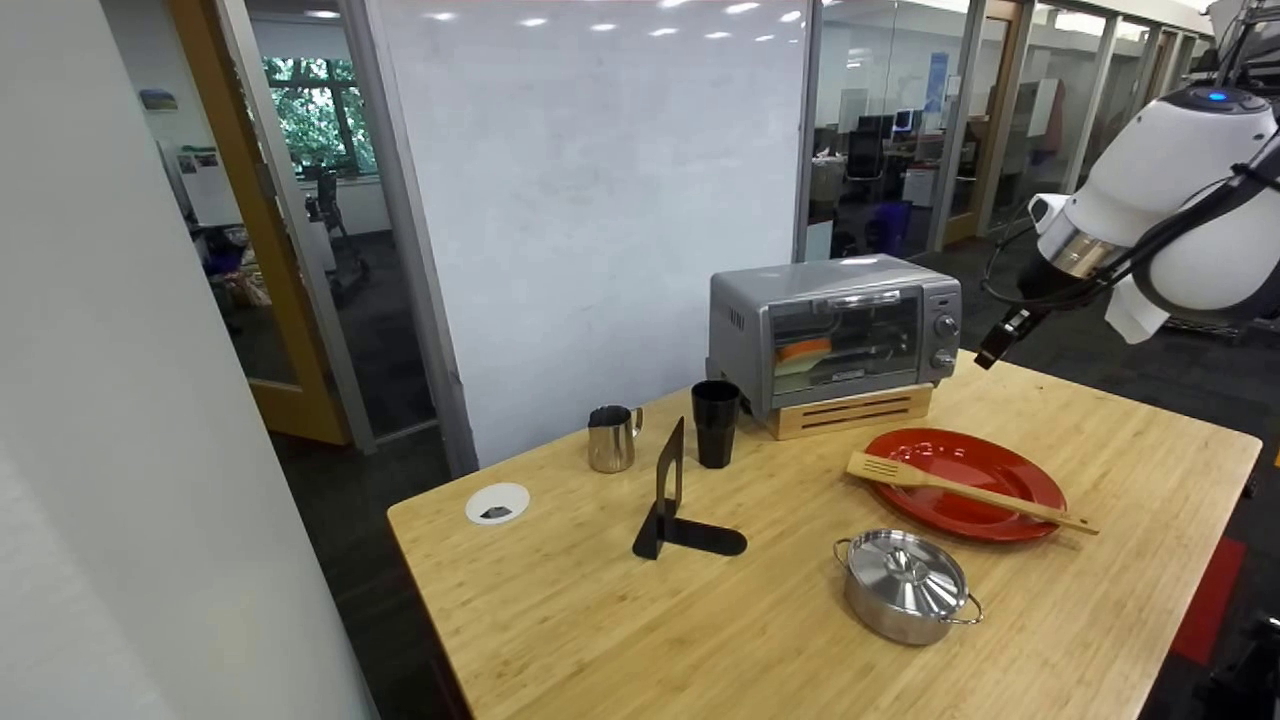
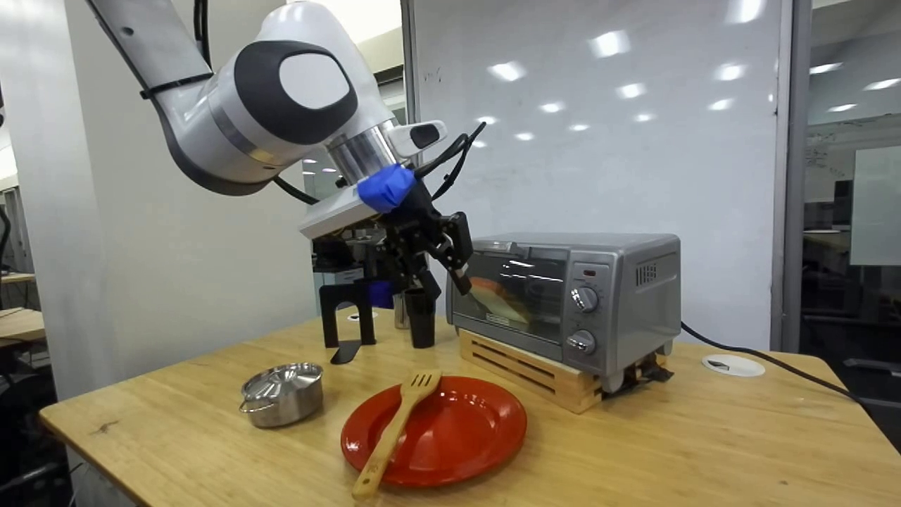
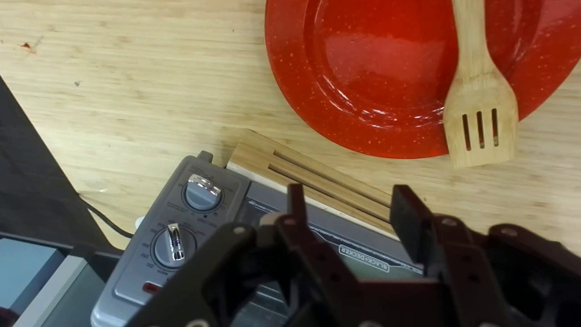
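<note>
My gripper stands open and empty, its two dark fingers apart above the front edge of the toaster oven. The grey toaster oven (image 1: 828, 274) has its glass door shut, with something orange and pale visible behind the glass. It rests on a slotted wooden stand (image 2: 528, 372). In front lies a red plate (image 2: 473, 435) with a wooden spatula (image 2: 393, 443) across it; in the wrist view the spatula's slotted head overhangs the plate's rim. A lidded steel pot (image 1: 906, 588) sits beside the plate.
A black cup (image 1: 716, 426), a steel pitcher (image 1: 612, 442) and a black bookend (image 1: 690, 534) stand left of the oven in exterior view 1. A cable (image 2: 760, 359) runs behind the oven. The table's (image 1: 576, 612) left front area is bare.
</note>
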